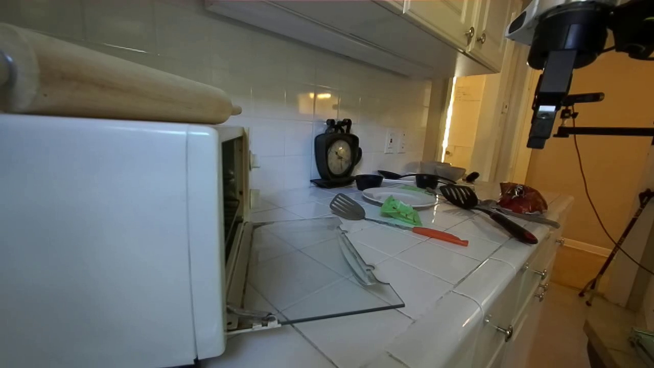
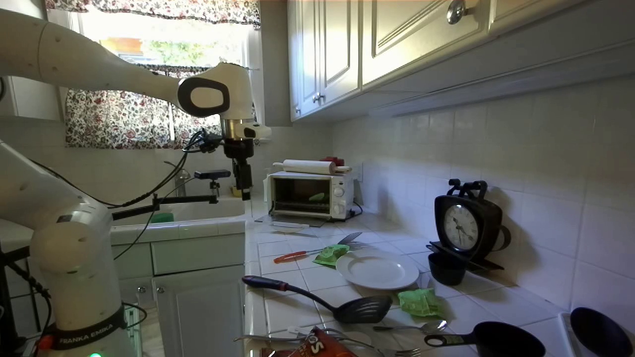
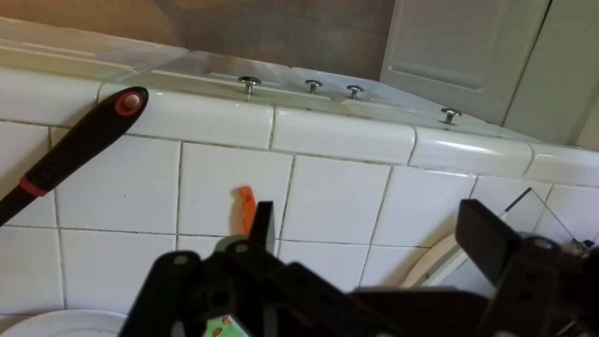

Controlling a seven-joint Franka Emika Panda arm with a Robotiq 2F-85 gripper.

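Note:
My gripper is open in the wrist view, its fingers wide apart with white tile and part of the oven door's pale handle showing between them. In exterior view 2 it hangs high above the counter's front edge, touching nothing. A white toaster oven stands at the far end of the counter. Its glass door is lowered, with a pale handle along the outer part. Inside the oven there is something green. On the counter are an orange-handled spatula, a green packet and a white plate.
A rolling pin lies on top of the oven. A black slotted turner, another green packet, a black clock, cups and cutlery crowd the nearer counter. Overhead, cabinets jut out. A sink lies left of the oven.

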